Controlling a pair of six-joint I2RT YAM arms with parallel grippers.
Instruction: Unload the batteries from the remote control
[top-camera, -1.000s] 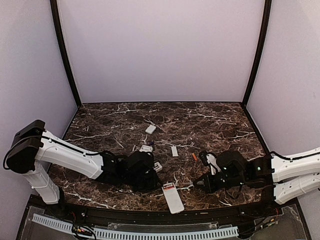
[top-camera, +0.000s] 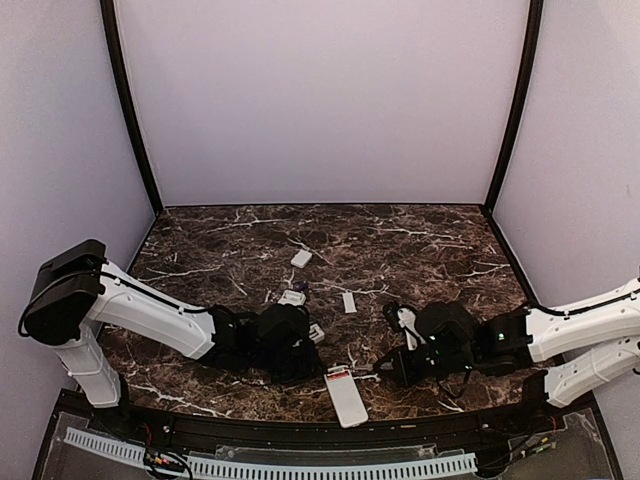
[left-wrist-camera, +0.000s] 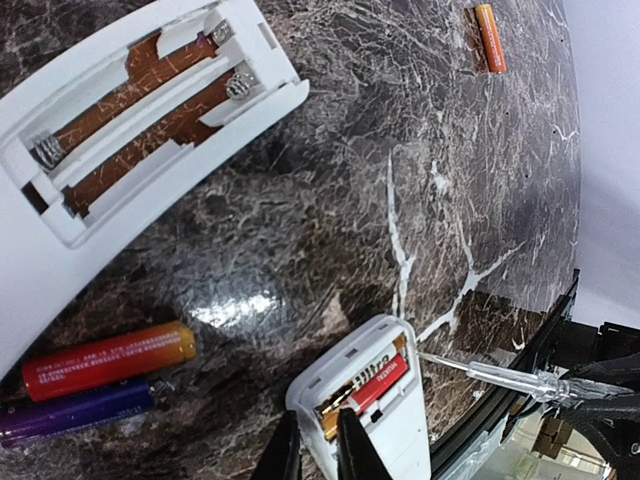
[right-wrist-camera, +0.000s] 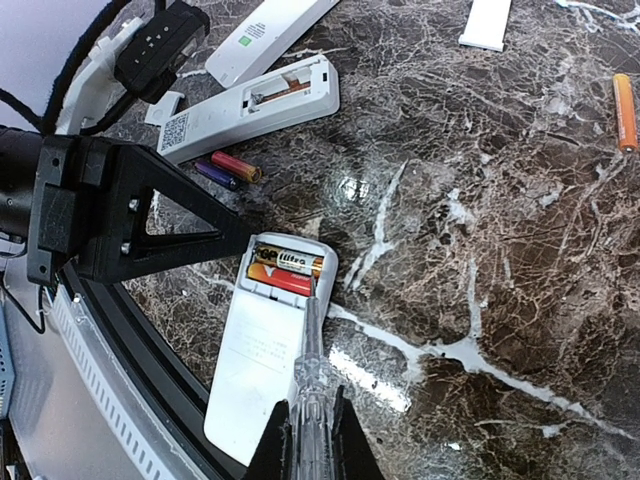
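Observation:
A white remote (top-camera: 346, 400) lies near the front edge with its battery bay open. A red battery (right-wrist-camera: 280, 280) and a gold battery (right-wrist-camera: 288, 258) sit in it. My left gripper is at the bay's top corner, its fingertips close together; how far apart is unclear. My right gripper is shut on a clear, thin pointed tool (left-wrist-camera: 520, 380), whose tip reaches the bay beside the red battery.
An emptied remote (left-wrist-camera: 40, 250) lies behind, with loose red (left-wrist-camera: 105, 362) and purple (left-wrist-camera: 75, 413) batteries nearby. An orange battery (right-wrist-camera: 625, 112) lies to the right. The back of the table is mostly clear.
My right arm has shifted slightly left, toward the remote, with the tool. The left arm has moved slightly. The remote looks the same.

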